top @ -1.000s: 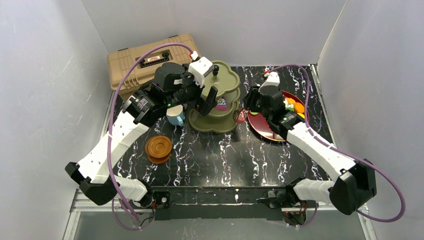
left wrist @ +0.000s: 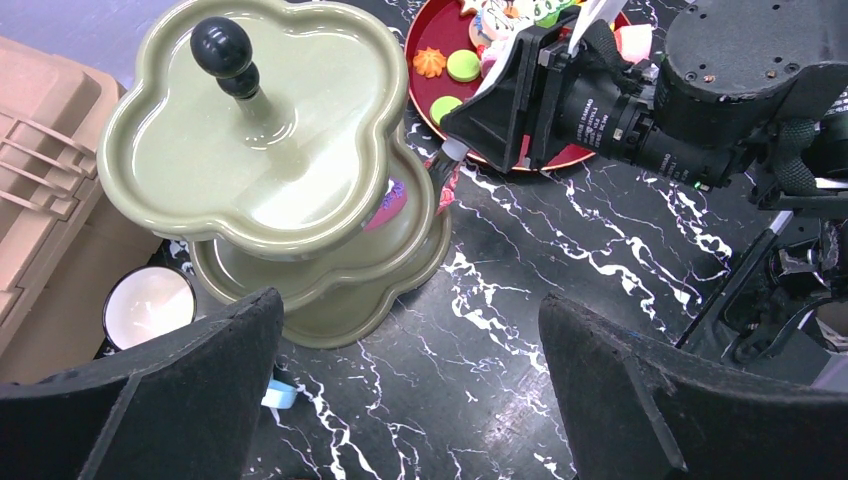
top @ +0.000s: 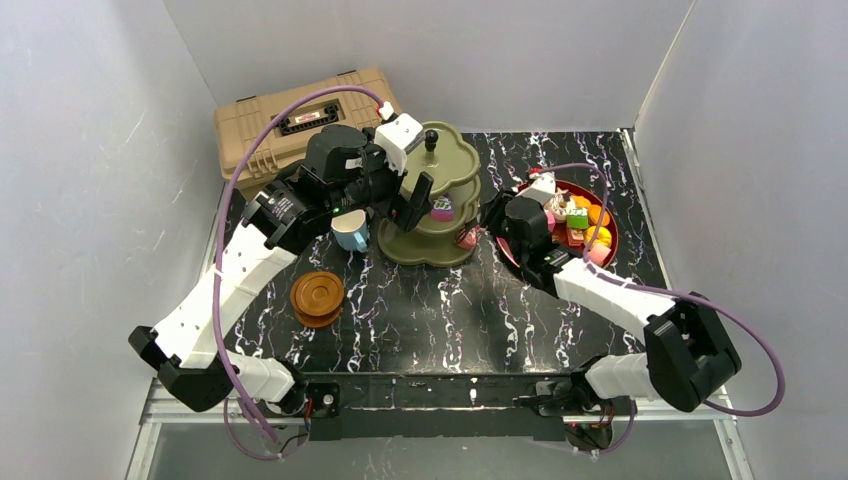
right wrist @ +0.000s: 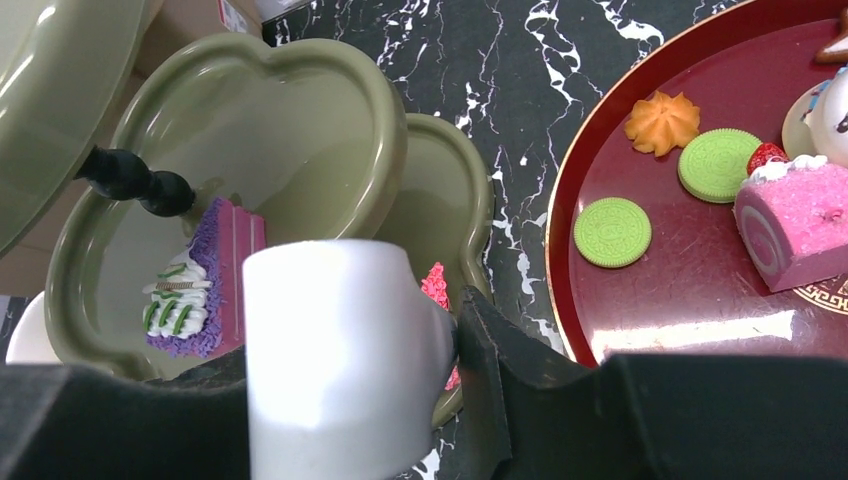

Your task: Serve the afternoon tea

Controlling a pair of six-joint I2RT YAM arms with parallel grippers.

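Note:
The green three-tier stand (top: pixel 450 160) is at back centre. A purple cake slice (right wrist: pixel 230 280) rests on its middle tier. A red-pink piece (right wrist: pixel 437 285) is on the lower tier, partly hidden under my right gripper (top: pixel 485 218), which reaches in from the red tray (right wrist: pixel 660 310); its fingers hold a white-handled tool, not that piece. The tray holds green cookies (right wrist: pixel 612 232), a pink roll (right wrist: pixel 795 225) and other sweets. My left gripper stands open above the stand's left front, nothing between its fingers.
A tan case (top: pixel 250 130) sits at back left. A blue cup (top: pixel 350 232) stands left of the stand, with wooden coasters (top: pixel 318 295) in front of it. The front middle of the marble table is clear.
My right gripper has moved toward the front and left, lower by the stand, and the red-pink piece has shifted left onto the lower tier with it. The left arm is still.

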